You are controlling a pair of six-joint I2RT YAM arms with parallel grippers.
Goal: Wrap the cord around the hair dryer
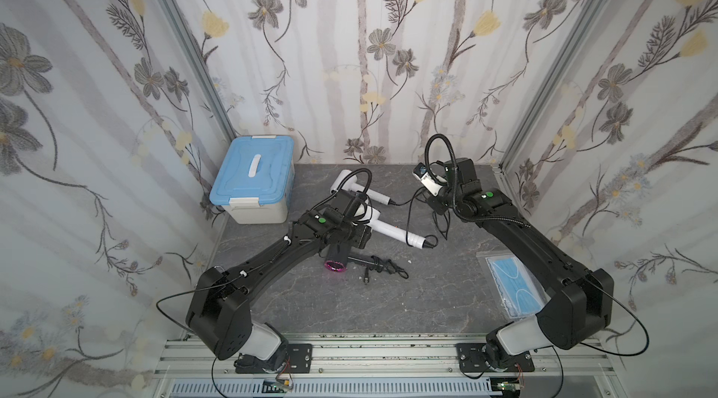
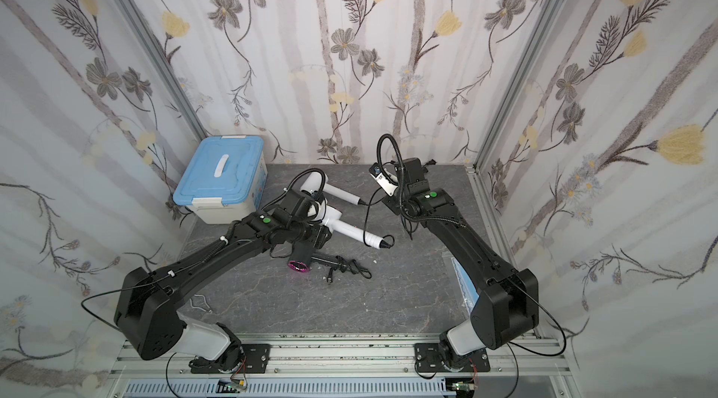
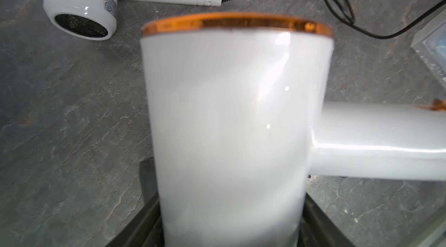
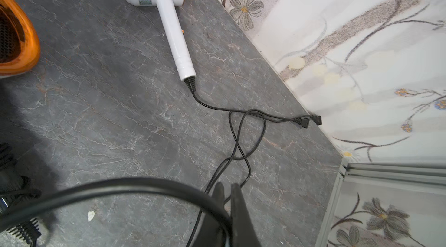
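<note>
In the left wrist view, the barrel of a white hair dryer (image 3: pixel 237 117) with an orange rim fills the middle. My left gripper (image 1: pixel 362 234) is closed around that barrel, one finger (image 3: pixel 145 230) on each side. The dryer's handle (image 1: pixel 396 232) points right and slightly forward. From its end a black cord (image 4: pixel 134 186) curves across to my right gripper, which is shut with the cord running into its fingers. Loops of cord hang or lie below the right gripper; which, I cannot tell.
A second white dryer (image 4: pixel 174 35) lies at the back, its cord trailing right to plugs near the wall. A dark dryer (image 1: pixel 338 254) lies in front of the held one. A blue-lidded box (image 1: pixel 254 173) stands left; a flat case (image 1: pixel 514 284) lies at right.
</note>
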